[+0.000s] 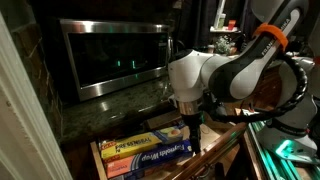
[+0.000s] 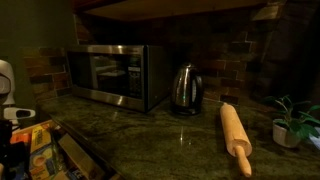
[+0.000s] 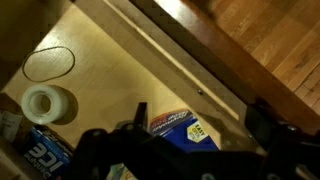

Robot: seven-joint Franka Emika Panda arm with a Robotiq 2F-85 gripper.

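My gripper is open over the drawer, its two fingers apart and nothing held between them. Beneath the fingers in the wrist view lies the end of a blue and red box (image 3: 183,130), partly covered by the gripper. From exterior view 1, the gripper (image 1: 192,138) points down at the right part of the open drawer. A yellow box (image 1: 128,144) and a blue box (image 1: 145,160) lie side by side there, left of the fingers.
A white tape roll (image 3: 45,103) and a thin loop (image 3: 48,63) lie on the drawer floor. The drawer's wall (image 3: 175,55) runs beside the gripper. On the counter stand a microwave (image 2: 108,75), a kettle (image 2: 187,90) and a rolling pin (image 2: 234,135).
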